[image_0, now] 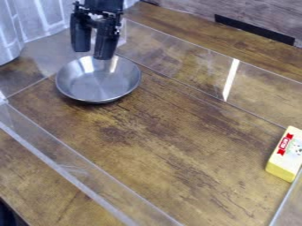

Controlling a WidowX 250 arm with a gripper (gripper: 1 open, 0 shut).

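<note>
My black gripper [92,44] hangs at the top left, open, with its fingers just above the back part of a round steel bowl [98,81]; nothing shows between them. The bowl rests on the wooden table. A yellow block [283,156] with a red label lies at the right edge.
Clear low walls run along the back and left of the wooden table [154,168], with another strip at the lower right. A pale object [7,35] stands at the upper left corner. The middle and front of the table are clear.
</note>
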